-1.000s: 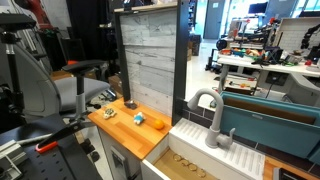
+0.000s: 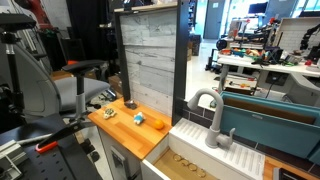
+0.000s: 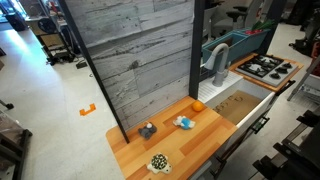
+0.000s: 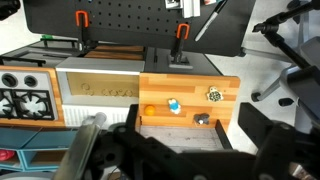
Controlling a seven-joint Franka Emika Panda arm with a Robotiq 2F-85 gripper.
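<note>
On the wooden counter (image 3: 190,135) lie an orange ball-like thing (image 3: 198,106), a small blue-and-white object (image 3: 183,122), a dark grey item (image 3: 148,130) and a pale, dark-speckled round piece (image 3: 159,162). From above, the wrist view has the orange thing (image 4: 150,109), the blue-and-white object (image 4: 174,105), the speckled piece (image 4: 214,95) and the grey item (image 4: 201,119) well below the gripper. Its dark, blurred fingers stand wide apart at the lower left and right, open, with nothing held between them. I cannot make the gripper out clearly in either exterior view.
Beside the counter is a white basin-like compartment with a wooden bottom (image 2: 180,168) and a grey tap (image 2: 212,110). A hob (image 3: 265,68) sits farther along. A grey plank wall (image 3: 150,65) rises behind the counter. A dark surface with orange handles (image 4: 180,30) borders the front.
</note>
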